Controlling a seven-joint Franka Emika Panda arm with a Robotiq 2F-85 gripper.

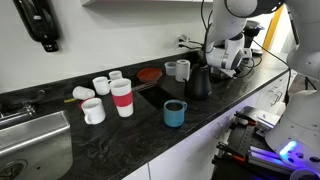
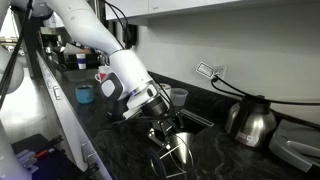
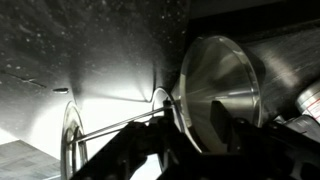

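Observation:
In the wrist view, dark fingers (image 3: pixel 245 140) of my gripper stand apart around the near rim of a shiny, hollow metal vessel (image 3: pixel 222 85). Whether either finger touches that rim cannot be made out. Beside it, a chrome wire rack (image 3: pixel 100 132) with round ends sits at lower left. Exterior view 2 shows my gripper (image 2: pixel 165 130) low over the dark counter, right above the wire rack (image 2: pixel 175 158); the white arm hides part of it. From the other side, my gripper (image 1: pixel 235 72) is small at the counter's far right end.
A silver kettle (image 2: pixel 250 122) stands to the rack's right, with a black cord above. Near my arm are a black kettle (image 1: pixel 198 82) and a white cup (image 1: pixel 183 70). A teal mug (image 1: pixel 175 113) and a red-banded cup (image 1: pixel 122 98) stand further along. The front counter is clear.

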